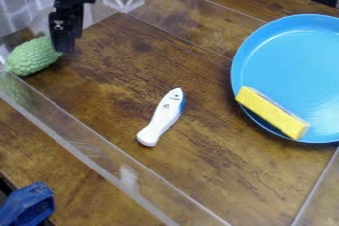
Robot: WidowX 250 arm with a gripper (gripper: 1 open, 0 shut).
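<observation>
The dark gripper [65,34] is at the upper left, open, just above and beside a green bumpy object [31,56] lying against the clear wall. A white fish-shaped object [162,117] lies on the wooden floor in the middle. A blue plate [298,61] on the right holds a yellow block [272,112] near its lower edge.
Clear walls border the wooden work area [172,61]. A dark blue object [23,206] lies outside at the lower left. The floor between the green object and the plate is mostly clear.
</observation>
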